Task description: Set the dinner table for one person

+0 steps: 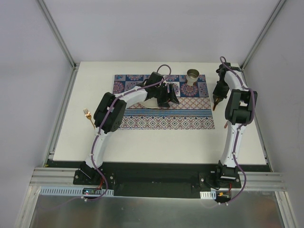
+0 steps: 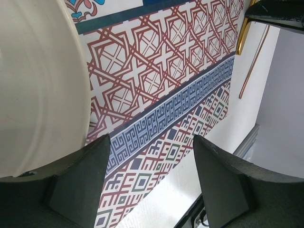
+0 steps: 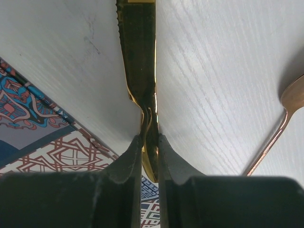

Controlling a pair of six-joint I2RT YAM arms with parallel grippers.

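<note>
A plate lies on the patterned placemat, partly under my left gripper, whose fingers stand apart beside the plate's rim with nothing between them. My right gripper is closed on the handle of a gold knife, lying on the white table right of the mat. A copper spoon lies further right. A gold fork lies at the table's left. A metal cup stands at the mat's back right.
The white table is clear along the front and at the back left. Walls border it at the sides and back.
</note>
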